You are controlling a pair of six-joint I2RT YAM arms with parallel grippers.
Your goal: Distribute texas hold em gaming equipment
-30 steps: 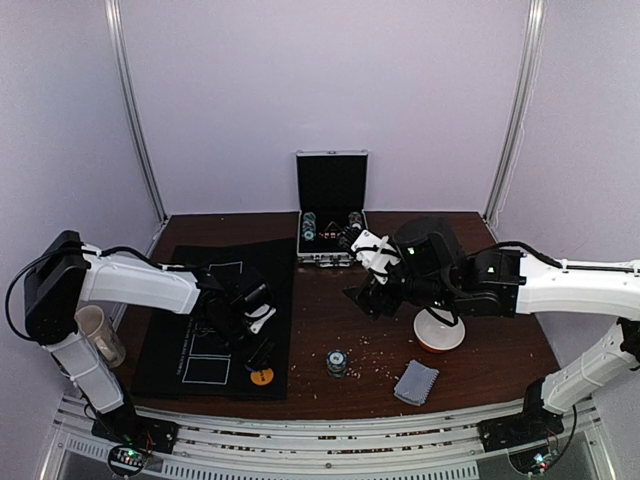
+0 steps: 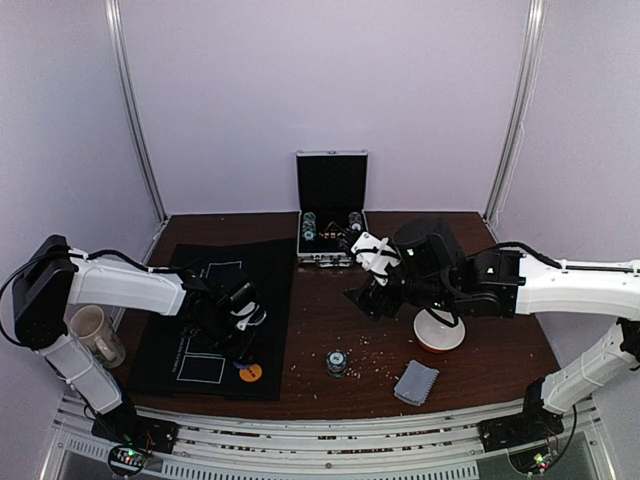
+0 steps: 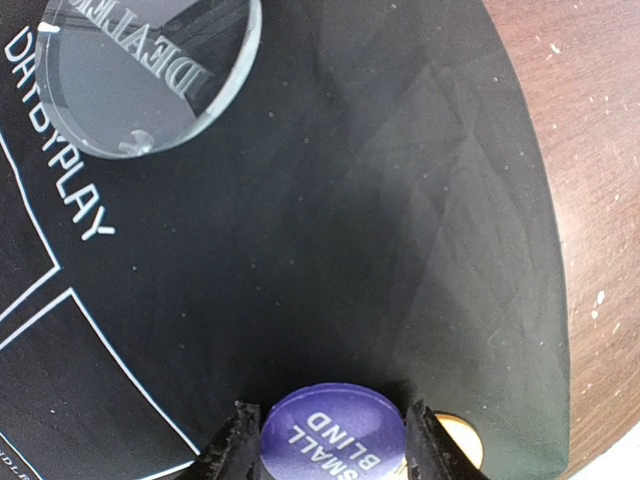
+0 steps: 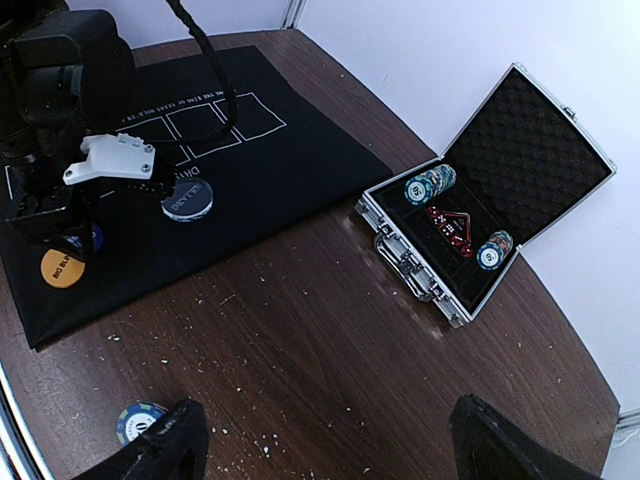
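The purple small blind disc (image 3: 335, 432) sits between the fingers of my left gripper, which appear to meet its rim on both sides. It overlaps the orange big blind disc (image 2: 250, 373), which rests near the front right corner of the black mat (image 2: 270, 300). Farther back on the mat is the clear round dealer disc (image 3: 150, 75). My right gripper hangs over the bare table with its fingers wide apart and nothing between them. A stack of chips (image 2: 337, 363) stands on the wood right of the mat.
An open silver case (image 4: 440, 235) with chip stacks and red dice is at the back. A white bowl (image 2: 438, 330) and a grey cloth (image 2: 416, 383) lie at the right, a mug (image 2: 97, 335) at the left. Small crumbs are scattered near the chip stack.
My left gripper has shifted slightly left, and the mat's front right corner and the orange disc have slid left too. A bit of purple now shows beside the orange disc. The right arm is still.
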